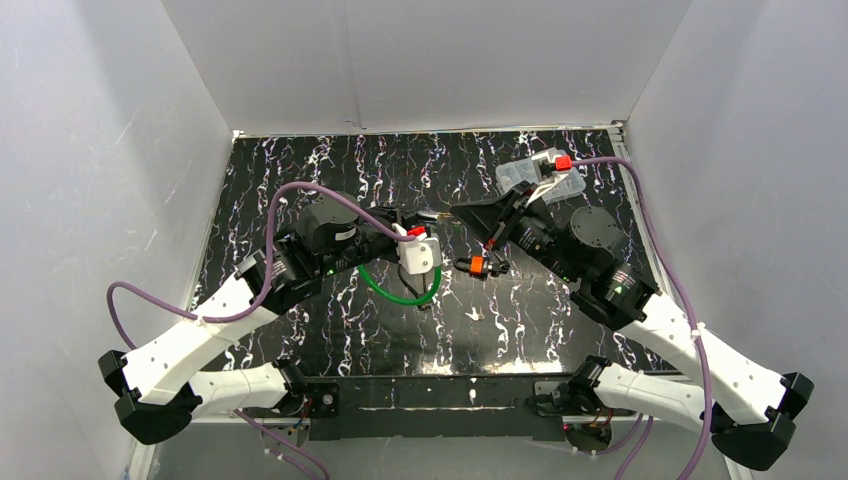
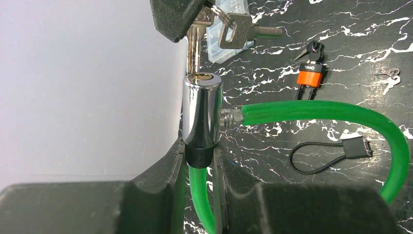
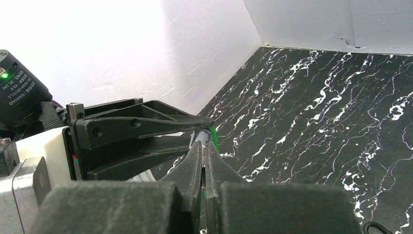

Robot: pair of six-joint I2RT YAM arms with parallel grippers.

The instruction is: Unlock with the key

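Note:
My left gripper is shut on the black lower end of a chrome lock cylinder (image 2: 202, 109). A green cable (image 2: 321, 108) loops out from the cylinder's side. Above the lock's end face, my right gripper is shut on a key (image 2: 194, 51), whose bow is partly hidden by the fingers. The key's blade points at the lock, its tip at the brass keyway (image 2: 203, 76); whether any of it is inside, I cannot tell. A second key (image 2: 238, 31) dangles from the first key's ring. In the top view the two grippers face each other.
Below on the dark marbled table lie an orange-and-black padlock (image 2: 309, 75), small loose keys (image 2: 389, 79) and a black cable loop (image 2: 311, 171). A clear plastic box (image 1: 515, 178) stands at the back right. The table's left back is clear.

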